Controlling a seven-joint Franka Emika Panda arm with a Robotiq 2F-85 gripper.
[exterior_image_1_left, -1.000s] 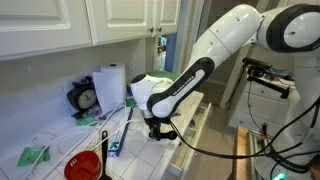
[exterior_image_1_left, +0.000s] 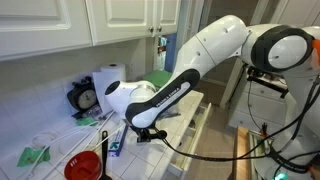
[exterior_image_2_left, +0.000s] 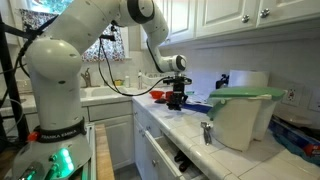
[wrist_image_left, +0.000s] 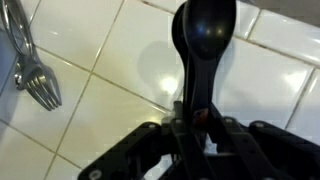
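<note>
A black spoon (wrist_image_left: 208, 28) stretches forward from my gripper in the wrist view, its bowl toward the top of the picture. The gripper is shut on its handle. White tiles lie below, with a dark shape partly hidden behind the spoon. In exterior view 1 the gripper (exterior_image_1_left: 147, 134) is low over the tiled counter (exterior_image_1_left: 143, 160), between the utensils on the left and the open drawer (exterior_image_1_left: 190, 143). The gripper (exterior_image_2_left: 178, 100) is small and dark in exterior view 2, and the spoon is hard to make out there.
Silver forks (wrist_image_left: 40, 84) lie left of the gripper in the wrist view. A red bowl (exterior_image_1_left: 83, 166) and a black long-handled utensil (exterior_image_1_left: 103, 150) are on the left of the counter. Farther back stand a paper towel roll (exterior_image_1_left: 109, 78) and a dark clock (exterior_image_1_left: 82, 97).
The arm and gripper have moved left over the counter, toward the red bowl. The drawer and the things on the counter look unmoved.
</note>
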